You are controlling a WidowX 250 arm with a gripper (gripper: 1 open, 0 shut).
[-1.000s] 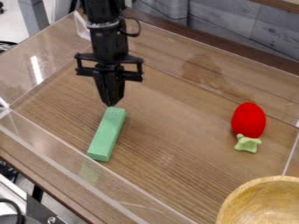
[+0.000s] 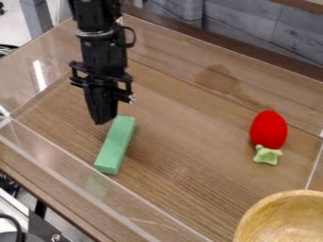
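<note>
A black gripper (image 2: 102, 116) on its arm hangs at the left of the wooden table, its lower tip just above and left of a flat green bar (image 2: 115, 145) lying lengthwise toward the front. The gripper looks shut, and nothing shows held in it. To the right lie a red oval object (image 2: 267, 127) and a small pale-green piece (image 2: 266, 155) just below it.
A large yellow bowl (image 2: 285, 217) sits at the front right corner. The middle of the table (image 2: 190, 113) is bare. A grey wall borders the back, and dark cables show at the lower left edge.
The arm and gripper have moved left over the last second. The green bar, red object and bowl have stayed where they were.
</note>
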